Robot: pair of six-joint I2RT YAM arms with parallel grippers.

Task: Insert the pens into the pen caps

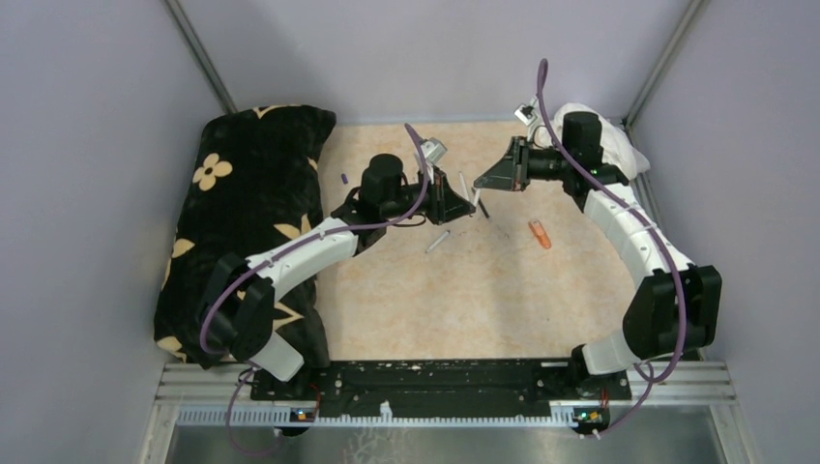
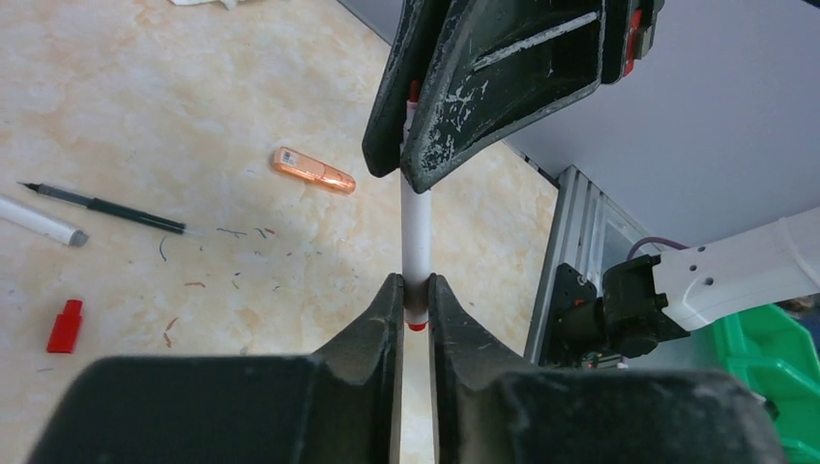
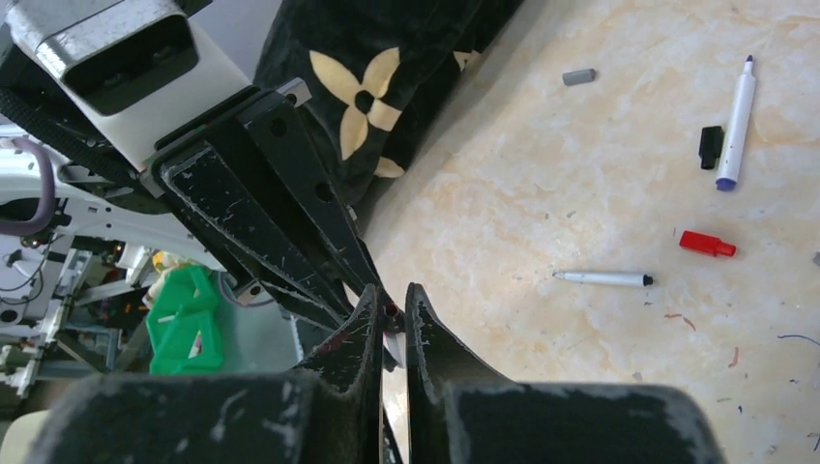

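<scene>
A white marker (image 2: 416, 232) with red ends stands upright between my grippers. In the left wrist view my left gripper has its fingertips round the marker's lower end, while my right gripper, above, is shut on its upper part. In the right wrist view my right gripper holds it, mostly hidden. On the mat lie a red cap (image 2: 65, 327), a black pen (image 2: 126, 211), a white marker with black end (image 3: 604, 278), a blue-ended marker (image 3: 735, 126), a black cap (image 3: 711, 145) and a grey cap (image 3: 578, 76).
An orange object (image 1: 541, 234) lies right of the pens. A black patterned cushion (image 1: 222, 155) fills the left side; a white bag (image 1: 629, 155) is at the back right. The mat's front half (image 1: 435, 319) is clear.
</scene>
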